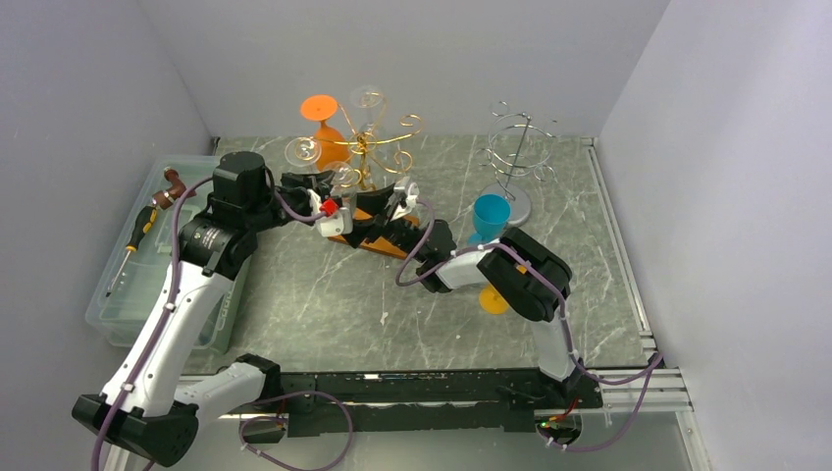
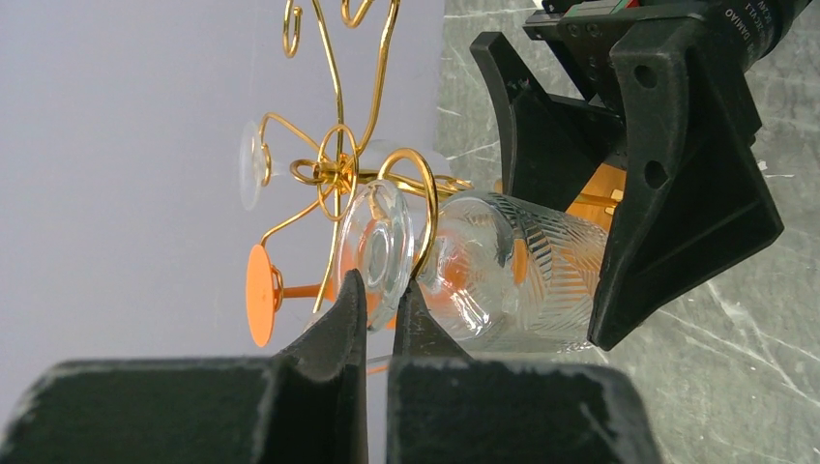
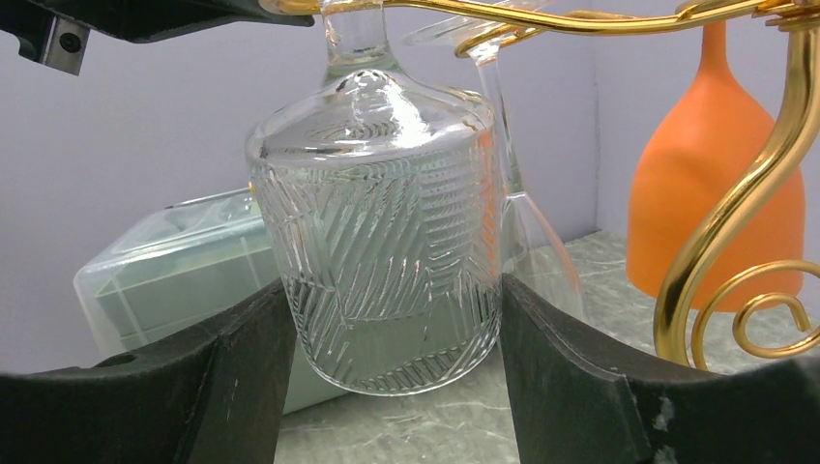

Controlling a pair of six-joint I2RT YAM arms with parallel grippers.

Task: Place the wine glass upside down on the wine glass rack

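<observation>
The clear ribbed wine glass (image 3: 387,222) hangs upside down at the gold wine glass rack (image 2: 425,208), its stem at one of the loops and its foot above. In the left wrist view, my left gripper is shut on the edge of the glass's foot (image 2: 379,237), close beside the loop. My right gripper is part open, with a finger on each side of the bowl near its rim. Whether those fingers touch the glass is hard to tell. From above, both grippers hide most of this glass.
An orange glass (image 1: 320,106) and other clear glasses hang on the gold rack. A silver rack (image 1: 520,152) stands at the right, near a blue glass (image 1: 491,214). Under the right arm lies something yellow (image 1: 494,300). A tool bin (image 1: 147,304) is at the left.
</observation>
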